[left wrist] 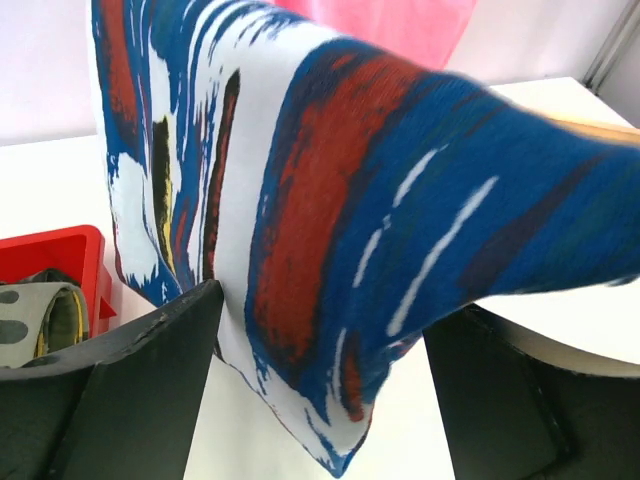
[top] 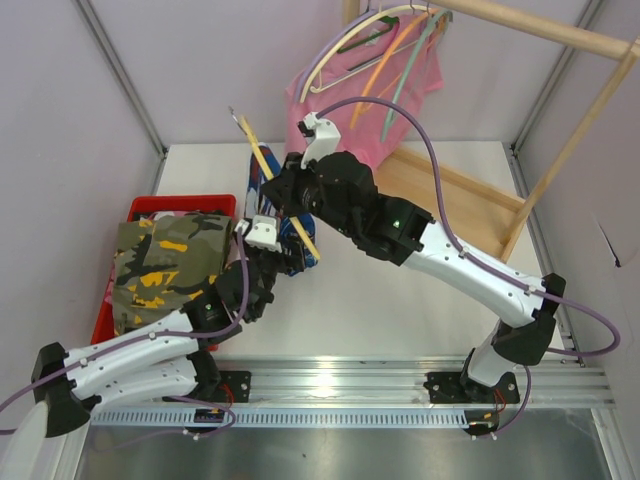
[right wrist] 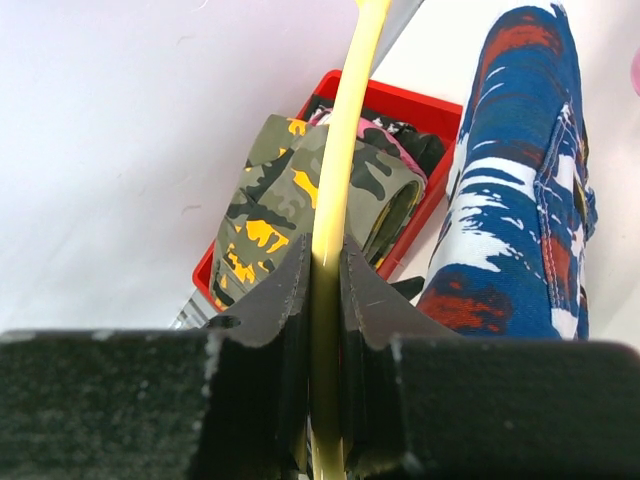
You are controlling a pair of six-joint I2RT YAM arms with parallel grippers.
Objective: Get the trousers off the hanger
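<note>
Blue, red and white patterned trousers (top: 257, 185) hang over a yellow hanger (top: 255, 150) left of centre. My right gripper is shut on the hanger's bar, which runs upward between its fingers in the right wrist view; the trousers (right wrist: 510, 200) hang to the right of it there. My left gripper is part open, one finger (left wrist: 150, 375) on each side of a lower fold of the trousers (left wrist: 290, 200), and the fabric fills much of its view. Whether both fingers press the cloth cannot be told.
A red bin (top: 180, 204) with folded camouflage clothing (top: 165, 265) stands at the left. At the back, a pink garment (top: 385, 120) and several hangers hang from a wooden rack (top: 540, 25). The white table centre is clear.
</note>
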